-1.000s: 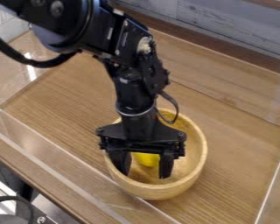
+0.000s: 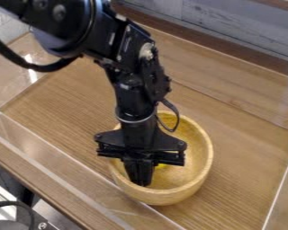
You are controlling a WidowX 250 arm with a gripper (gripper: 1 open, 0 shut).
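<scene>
My black gripper (image 2: pixel 140 163) reaches down into a pale wooden bowl (image 2: pixel 190 174) near the front of the table, its fingers drawn together. A yellow object (image 2: pixel 166 163) lies in the bowl behind the fingers, mostly hidden by them. Whether anything is between the fingertips is not visible; the fingers look shut.
The wooden table (image 2: pixel 230 108) is bare to the right and behind the bowl. A pale plank wall runs along the back. The table's front edge lies at the lower left, with a black cable below it.
The fingers have closed from a spread stance around the yellow object to together, and the yellow object is now more hidden behind them.
</scene>
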